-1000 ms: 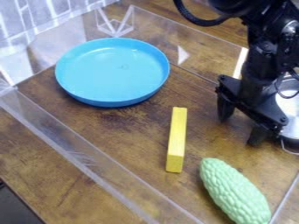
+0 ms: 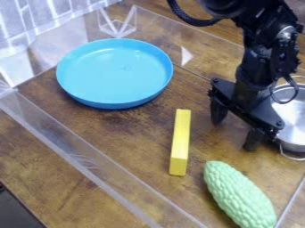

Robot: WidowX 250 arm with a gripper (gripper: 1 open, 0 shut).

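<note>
My black gripper (image 2: 238,116) hangs low over the wooden table at the right, open, its fingers near the table surface beside a metal pot (image 2: 293,129) at the right edge, which the arm partly hides. A yellow block (image 2: 180,142) lies in the middle foreground, left of and below the gripper. A green corn-like object (image 2: 240,194) lies at the lower right. A blue plate (image 2: 113,73) sits at the upper left.
Clear plastic walls (image 2: 84,174) border the wooden work area at the left and back. Bare table lies between the plate and the yellow block and at the lower left.
The gripper has shifted slightly to the left over the last second. The plate, yellow block and green object have not moved.
</note>
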